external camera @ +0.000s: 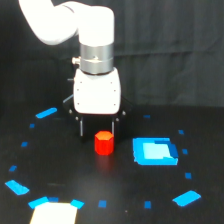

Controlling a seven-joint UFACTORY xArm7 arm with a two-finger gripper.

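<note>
A red block (104, 144) with a six-sided outline stands upright on the dark table, near the middle of the camera view. Just above it hangs my gripper (97, 130), pointing down from the white arm. Its two dark fingers are spread apart and nothing is held between them. In the picture the block's top lies at fingertip height, closer to the right finger; whether they touch I cannot tell. To the right lies a blue square frame (138, 153) with a white middle.
Small blue squares and several blue tape strips (17, 187) mark the dark table (75, 178). At the bottom left edge lies a pale flat piece (54, 213). Between the block and the front marks the surface is clear.
</note>
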